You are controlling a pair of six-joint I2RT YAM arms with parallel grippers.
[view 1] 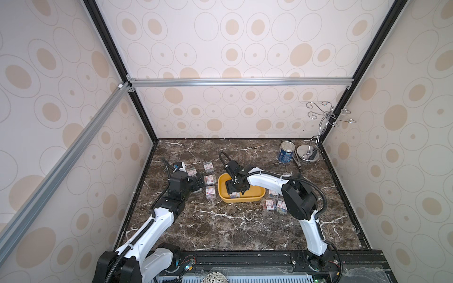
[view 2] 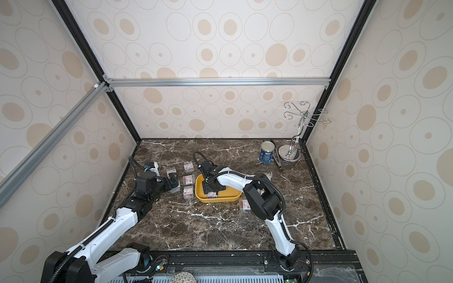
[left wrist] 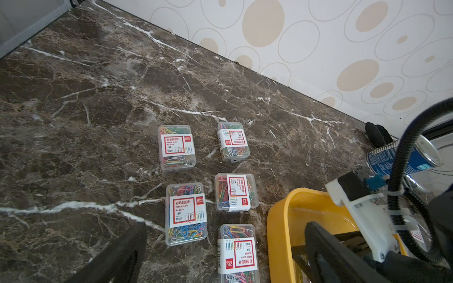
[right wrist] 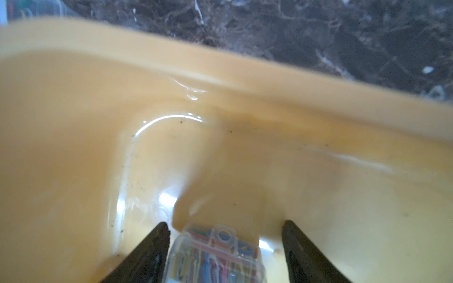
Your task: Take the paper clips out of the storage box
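In the yellow storage box (view 1: 254, 193), a clear paper clip box (right wrist: 214, 259) lies low between the fingers of my right gripper, which is part open around it; whether the fingers touch it is not clear. Several paper clip boxes (left wrist: 186, 212) with white labels lie on the marble table left of the storage box. My left gripper is open above that group, with nothing held in it. More boxes (view 1: 281, 206) lie right of the storage box, partly hidden by the right arm.
A blue can (view 1: 286, 153) and a chrome stand (view 1: 309, 153) are at the back right of the table. The front of the table is mostly clear. Walls enclose the back and sides.
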